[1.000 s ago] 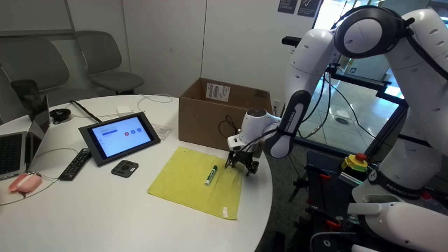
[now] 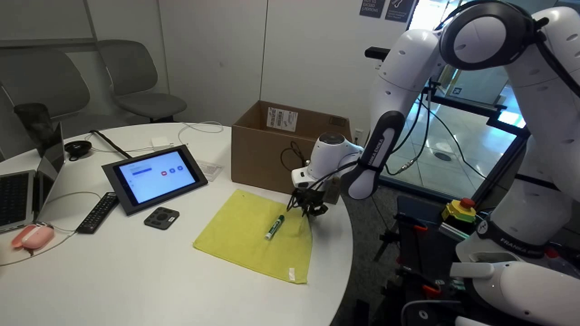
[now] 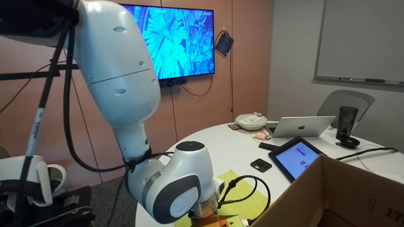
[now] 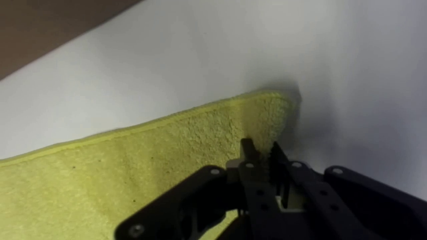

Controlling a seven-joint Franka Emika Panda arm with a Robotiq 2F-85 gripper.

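A yellow cloth (image 2: 244, 233) lies spread on the white round table, its far right corner at my gripper (image 2: 310, 209). In the wrist view the gripper is shut on that corner of the cloth (image 4: 160, 160), which bunches up between the dark fingers. A green and white marker (image 2: 274, 227) rests on the cloth, left of the gripper. In exterior view 2 the arm and the box hide the gripper's fingers and part of the cloth (image 3: 246, 196).
Right behind the cloth stands an open cardboard box (image 2: 266, 160), close to the arm. A tablet (image 2: 157, 174), a black puck-like device (image 2: 161, 218), a remote (image 2: 98, 213) and a laptop (image 2: 21, 190) sit to the left. The table's front left is clear.
The gripper has shifted slightly up and toward the left and closed on the cloth's corner. The cloth there has lifted and wrinkled a little, and the marker has moved slightly.
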